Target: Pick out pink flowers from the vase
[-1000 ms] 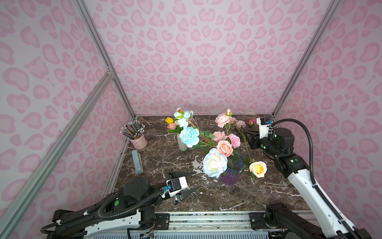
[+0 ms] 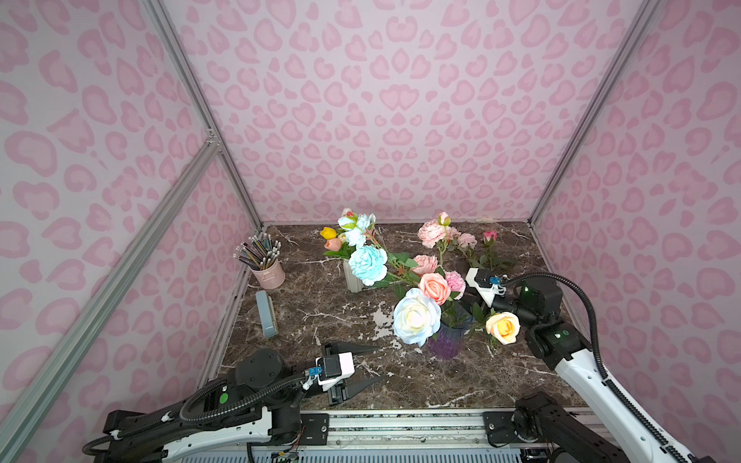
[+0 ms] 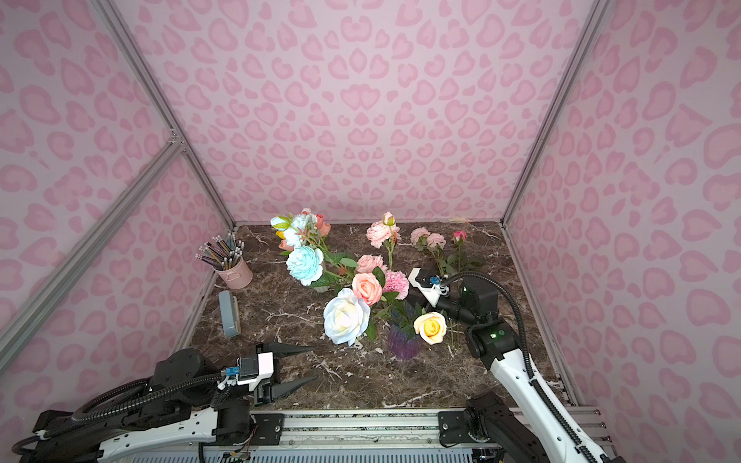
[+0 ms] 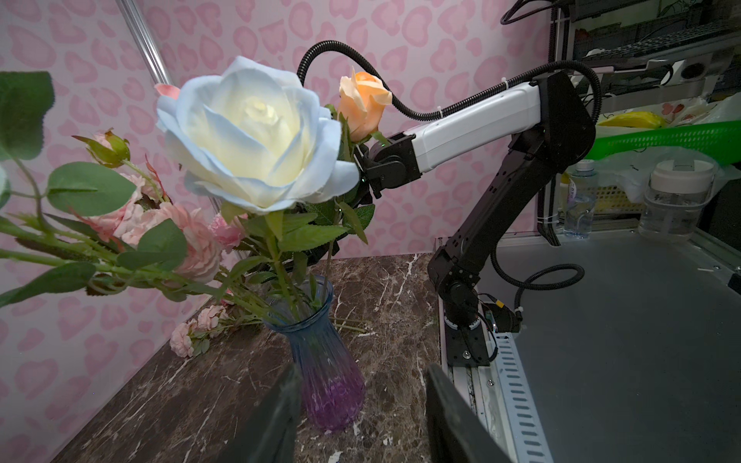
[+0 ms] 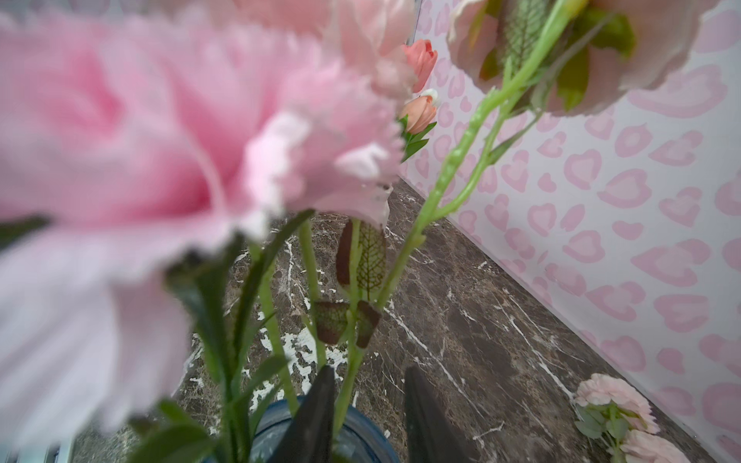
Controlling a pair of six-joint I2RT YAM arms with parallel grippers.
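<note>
A blue-purple glass vase [image 2: 445,339] holds pink carnation [image 2: 455,282], pink peonies [image 3: 383,233], a coral rose [image 3: 367,287], white rose [image 4: 251,131] and other blooms. My right gripper stands open among the stems just over the vase's rim, the carnation filling the left of its wrist view; a green stem runs behind its fingers, and whether it is between them is unclear. My left gripper is open near the front left, pointed toward the vase, nothing between its fingers.
A second vase [image 2: 352,279] with tulips stands behind left, a pencil cup [image 2: 269,273] and grey case [image 2: 266,313] at left. Loose pink flowers [image 5: 609,409] lie at back right. The front middle of the table is clear.
My right gripper has moved down and leftward to the vase from further back right. My left gripper has shifted slightly down and left toward the table's front edge.
</note>
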